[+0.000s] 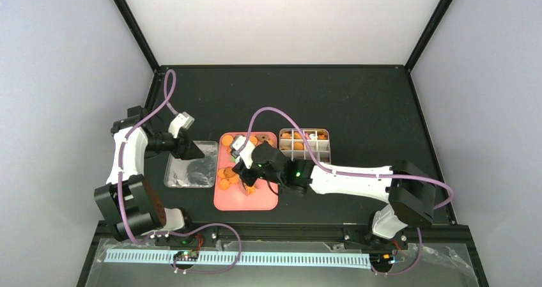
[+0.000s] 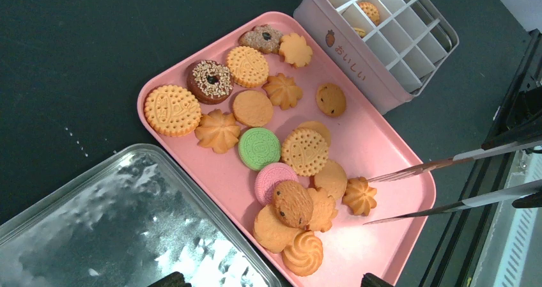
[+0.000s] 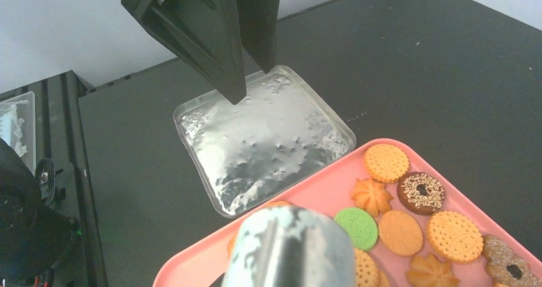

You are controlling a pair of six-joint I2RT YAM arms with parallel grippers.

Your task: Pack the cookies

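A pink tray holds loose cookies. In the left wrist view, my right gripper reaches in from the right, shut on a pair of metal tongs, their two thin tips on either side of a flower-shaped cookie. Whether they touch it I cannot tell. Above the clear tray, my left gripper is open and empty; its fingertips show far apart at the bottom edge. Among the other cookies are a green round one, a pink round one and a chocolate ring.
Right of the pink tray stands a divided box with cookies in some compartments and others empty. The clear tray lies empty on the left. The back of the dark table is bare.
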